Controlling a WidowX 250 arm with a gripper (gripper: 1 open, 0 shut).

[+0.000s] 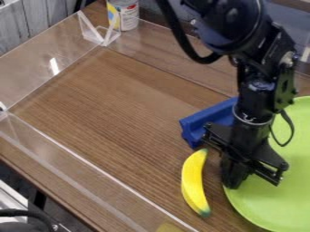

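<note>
My gripper (230, 172) is low at the right of the camera view, over the left part of a green plate (278, 204). It looks shut, with nothing visible between its fingers. A yellow banana (194, 181) lies on the wooden table (109, 109) just left of the gripper. A blue object (200, 125) lies behind the gripper, partly hidden by it.
A can (122, 14) stands at the back left near a clear plastic triangular bracket. Clear plastic edging runs along the left side. The middle and left of the table are free.
</note>
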